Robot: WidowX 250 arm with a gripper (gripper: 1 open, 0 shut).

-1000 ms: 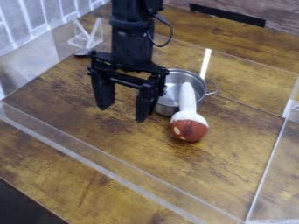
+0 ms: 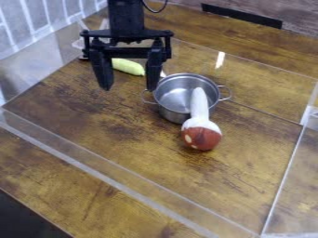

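My black gripper [image 2: 129, 72] hangs open over the back left of the wooden work area, left of and above a steel pot [image 2: 177, 91] with side handles. A pale yellow-green elongated item [image 2: 128, 66] lies behind it, partly hidden. A white-handled object with a reddish-brown round end [image 2: 202, 137] leans from inside the pot out over its front rim to the table.
Clear plastic walls [image 2: 284, 176] border the wooden table [image 2: 106, 158]. The front and left of the area are free. Something small and dark, partly hidden, is at the back left behind the gripper.
My gripper has moved up and back, away from the front, uncovering the yellow-green item and more of the pot. The pot and white-handled object look unchanged.
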